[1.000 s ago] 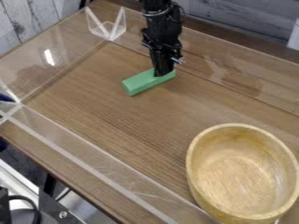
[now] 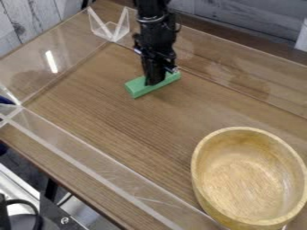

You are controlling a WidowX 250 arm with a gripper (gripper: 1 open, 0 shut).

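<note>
My black gripper (image 2: 156,66) hangs at the top centre of the view, over a flat green block (image 2: 151,86) on the wooden table (image 2: 96,135). Its lower end is at the block, covering part of the block's upper side. It looks shut; whether it touches the block I cannot tell.
A large tan bowl (image 2: 246,180) fills the lower right. A clear plastic container (image 2: 110,23) stands at the upper left. Dark cables or objects lie at the lower left edge. Apart from the green block and the bowl, the middle and right of the table are clear.
The gripper's lower end has shifted slightly left and down over the block. The block looks nearly where it was.
</note>
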